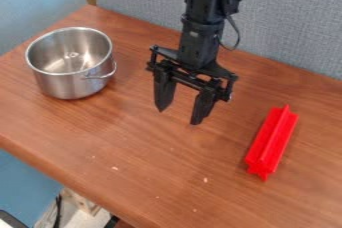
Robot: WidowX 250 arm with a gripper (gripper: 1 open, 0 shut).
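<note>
My black gripper (181,102) hangs over the middle of the wooden table (147,172), its two fingers spread apart and nothing between them. To its left stands a steel pot (70,67) with a side handle. A long red block (273,142) lies on the table to the gripper's right, apart from it.
A grey padded wall (294,22) runs along the back, with a pale blue surface at the left. The front and middle of the table are clear. Some pale hardware and a cable show below the table's near left edge.
</note>
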